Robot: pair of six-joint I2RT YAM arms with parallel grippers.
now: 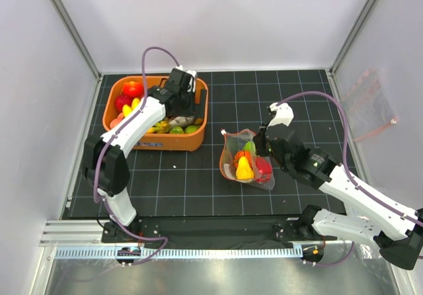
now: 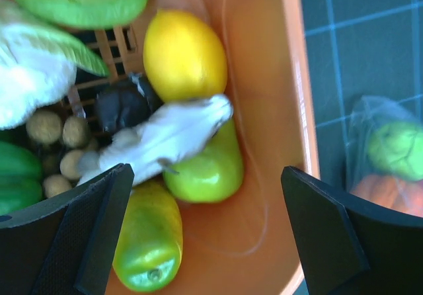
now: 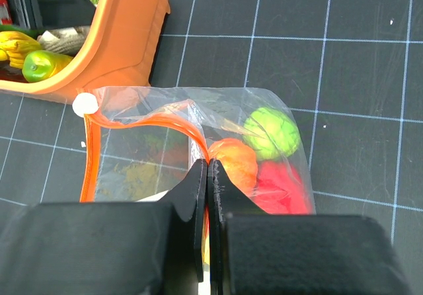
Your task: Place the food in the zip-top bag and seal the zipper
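An orange bin (image 1: 156, 144) of toy food stands at the left. My left gripper is open over it, above a grey-white item (image 2: 165, 136), a lemon (image 2: 185, 57) and green fruit (image 2: 205, 172). The clear zip bag (image 1: 234, 169) with orange zipper holds yellow, orange, green (image 3: 269, 133) and red (image 3: 281, 186) food. My right gripper is shut on the bag's zipper edge.
The dark gridded mat (image 1: 178, 189) is clear in front of the bin and behind the bag. Pale walls enclose the sides and back.
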